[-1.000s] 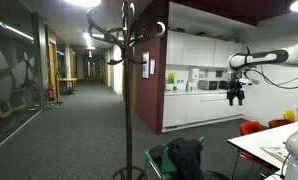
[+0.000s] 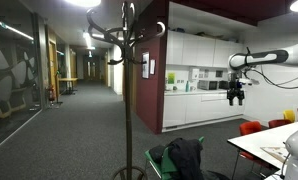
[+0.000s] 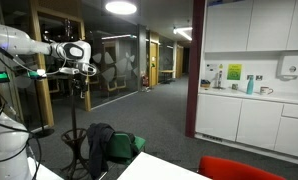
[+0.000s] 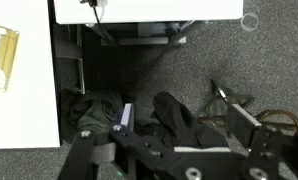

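My gripper (image 2: 236, 99) hangs from the raised arm (image 2: 274, 54) at the right of exterior view 1, pointing down. In exterior view 2 the same gripper (image 3: 86, 92) is at the left, high above the floor. Its fingers stand apart, and nothing shows between them. Below it in the wrist view lie dark grey floor (image 4: 154, 68) and a dark jacket (image 4: 89, 112), partly hidden by the gripper. No object touches the gripper.
White tables (image 4: 179, 10) border the wrist view at top and left, with a tan-edged sheet (image 4: 3, 55) on the left one. A coat stand (image 2: 128, 95), green chair (image 3: 121, 146) and red chair (image 3: 234, 168) stand around. The corridor floor (image 2: 84, 125) is otherwise clear.
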